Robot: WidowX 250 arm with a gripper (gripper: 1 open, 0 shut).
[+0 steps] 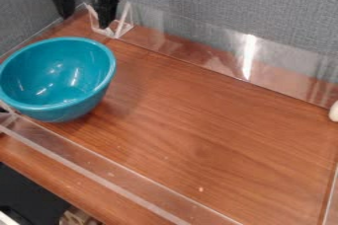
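Note:
A black gripper (83, 7) hangs at the top left of the camera view, open, its two fingers pointing down with nothing seen between them. It is above and behind a large turquoise bowl (57, 83), which rests on the wooden table at the left, near the clear side edge. The bowl looks empty inside.
The wooden table (211, 140) is bare from the middle to the right. Clear panels (184, 38) edge it, with grey walls behind. A white object (331, 111) is partly in view at the right edge. Small items at the bottom left are too cut off to tell.

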